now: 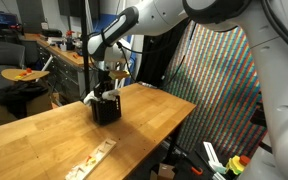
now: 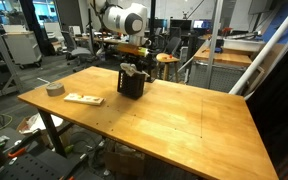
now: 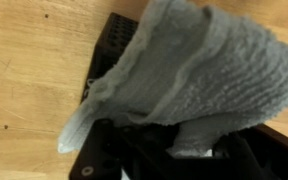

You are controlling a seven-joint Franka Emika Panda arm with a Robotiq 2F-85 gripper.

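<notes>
A pale grey-white cloth [image 3: 214, 65] fills much of the wrist view, bunched over the dark fingers [image 3: 102, 142]. My gripper is shut on this cloth, whose folds hide the fingertips. In exterior view 1 the cloth [image 1: 106, 95] is at the top of a black basket [image 1: 106, 112], with the gripper directly above. Exterior view 2 shows the same basket [image 2: 131, 86] upright on the table. How much cloth lies inside the basket cannot be seen. Part of its perforated black wall [image 3: 112, 42] shows behind the cloth in the wrist view.
A pale flat strip [image 1: 91, 160] lies on the wooden table in front of the basket. A roll of tape [image 2: 55, 89] sits near the table's left end in exterior view 2. Wide bare tabletop [image 2: 189, 120] extends right of the basket there.
</notes>
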